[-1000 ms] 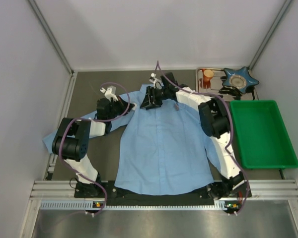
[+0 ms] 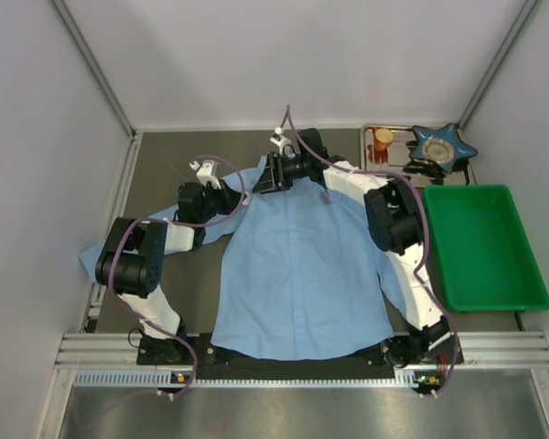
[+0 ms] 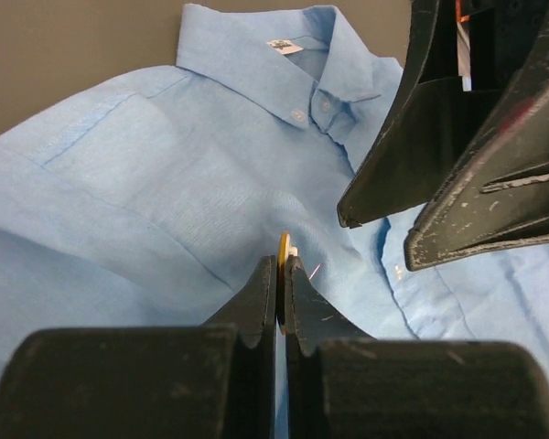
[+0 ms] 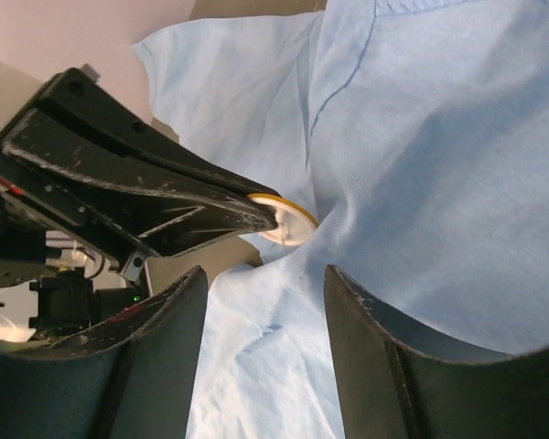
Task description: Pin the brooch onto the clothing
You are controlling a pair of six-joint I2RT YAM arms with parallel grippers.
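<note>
A light blue shirt [image 2: 293, 274] lies spread out, its collar at the back. My left gripper is shut on the small round brooch, white with a yellow rim and seen edge-on in the left wrist view, with a thin pin beside it. It is just above the cloth. My right gripper is open with nothing visible between its fingers, facing the brooch over the shirt; its dark fingers also show at the upper right of the left wrist view.
A metal tray [image 2: 393, 135] with an orange cup and a blue star-shaped dish stands at the back right. A green bin [image 2: 483, 247] is on the right. Bare dark table shows at the left.
The right gripper has shifted slightly to the left and up in the top view. The left arm is nearly still, with a very slight shift at its gripper.
</note>
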